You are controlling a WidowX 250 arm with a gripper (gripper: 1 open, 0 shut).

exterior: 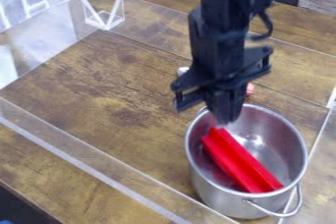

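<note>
A steel pot [284,140] with a wire handle stands at the lower right of the camera view, holding a long red object [241,162] that lies slanted inside it. My black gripper [226,112] hangs just above the pot's back rim, blurred, its fingertips close together with nothing visible between them; it looks shut.
The wooden table [92,120] is clear to the left and front. A utensil with a pinkish-red handle [184,71] is partly hidden behind the gripper. A white wire piece [105,12] stands at the back left, and clear strips run along the table's edges.
</note>
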